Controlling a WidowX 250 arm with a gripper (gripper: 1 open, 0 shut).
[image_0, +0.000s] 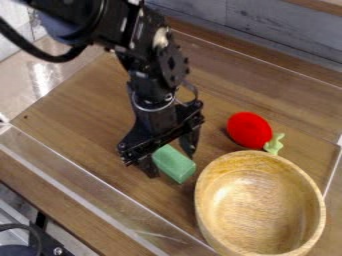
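Note:
A green block (178, 165) lies on the wooden surface just left of the bowl. My black gripper (166, 152) is down over it with its fingers open, one on either side near the block's upper end. The far finger is partly hidden, and whether either finger touches the block I cannot tell.
A large wooden bowl (261, 210) fills the lower right. A red plush vegetable with green leaves (249, 130) lies behind it. The wooden surface (80, 120) is clear to the left, with a clear plastic border along the front and a grey wall (254, 30) at the back.

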